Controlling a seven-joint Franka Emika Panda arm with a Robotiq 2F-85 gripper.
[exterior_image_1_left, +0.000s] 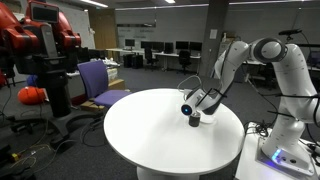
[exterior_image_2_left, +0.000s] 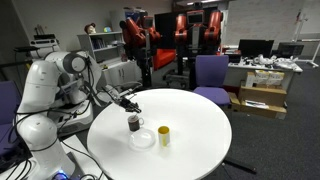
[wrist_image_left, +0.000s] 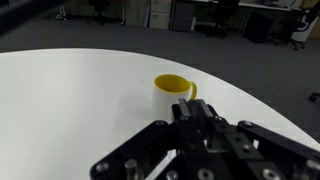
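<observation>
My gripper (exterior_image_2_left: 135, 107) hangs low over the round white table, its fingers close together. In the wrist view the gripper looks shut; whether anything sits between its fingertips is too dark to make out. A dark mug (exterior_image_2_left: 133, 123) is on the table just below and in front of it, and in the first exterior view the mug (exterior_image_1_left: 195, 120) shows beneath the arm. Further out stands a white mug with a yellow inside (wrist_image_left: 172, 98), partly covered by the fingers in the wrist view. Between the mugs lies a white plate (exterior_image_2_left: 143, 139).
The white table (exterior_image_1_left: 150, 130) is clear over most of its surface. Around it are a purple chair (exterior_image_1_left: 95, 78) and red-and-black equipment (exterior_image_1_left: 45, 50). Desks with monitors stand along the back.
</observation>
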